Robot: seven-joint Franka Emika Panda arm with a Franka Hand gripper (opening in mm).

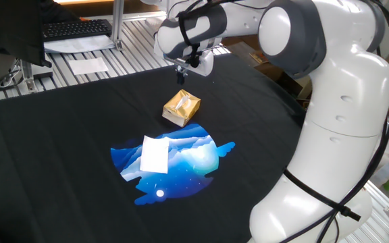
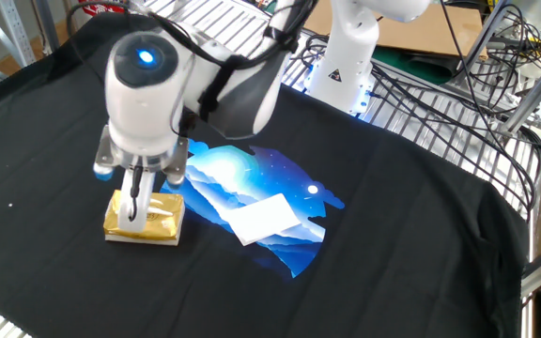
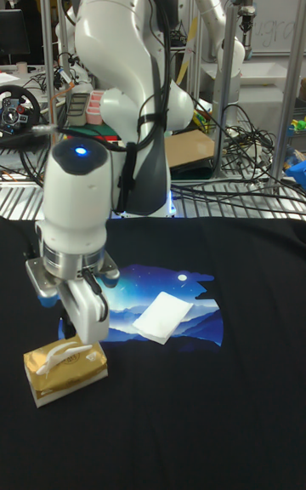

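A gold-wrapped package (image 1: 182,108) with a pale lower side lies on the black cloth. A white card (image 1: 154,154) rests flat on the blue landscape picture (image 1: 188,179), which the package sits close to. My gripper (image 1: 182,77) hangs above the cloth, beyond the package in exterior view 1 and apart from it. Seen from the opposite side, the white hand overlaps the package (image 2: 165,225) in exterior view 2. In exterior view 3 it hangs just behind the package (image 3: 68,379). The fingers are small and mostly hidden, so their opening cannot be made out.
Bare black cloth (image 1: 53,175) surrounds the picture. A keyboard (image 1: 77,29) and a paper sheet (image 1: 88,65) lie on the slatted metal surface beyond the cloth's edge. Cables (image 2: 458,122) run beside the robot's base.
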